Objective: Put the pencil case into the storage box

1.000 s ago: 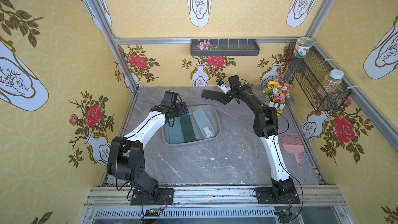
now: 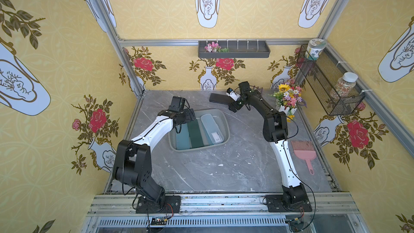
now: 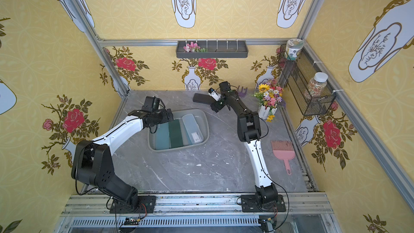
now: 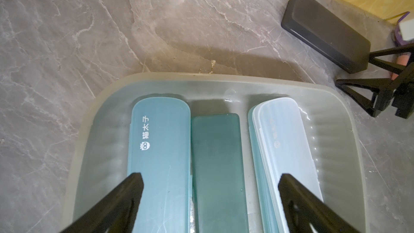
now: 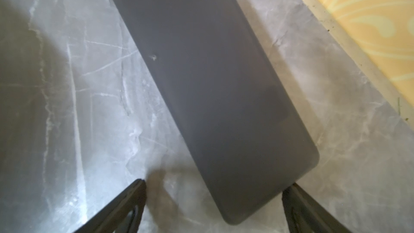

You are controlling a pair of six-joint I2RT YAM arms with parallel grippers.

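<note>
A dark grey pencil case (image 5: 215, 86) lies flat on the table near the back wall. My right gripper is open at its near end, one finger close to the case's corner and the other off to the left over bare table; the case is not gripped. The grey-green storage box (image 4: 207, 77) holds a teal case (image 4: 161, 159), a dark green case (image 4: 220, 168) and a pale blue case (image 4: 286, 146). Over the box hangs my left gripper, open, its fingers empty.
A flower pot (image 2: 288, 99) stands right of my right arm, and a pink hand brush (image 2: 305, 153) lies at the right edge. A wire basket (image 2: 330, 82) is mounted on the right wall. The table's front middle is free.
My right gripper has lowered slightly beside the dark pencil case. The left arm has shifted only a little; the cases have stayed in place.
</note>
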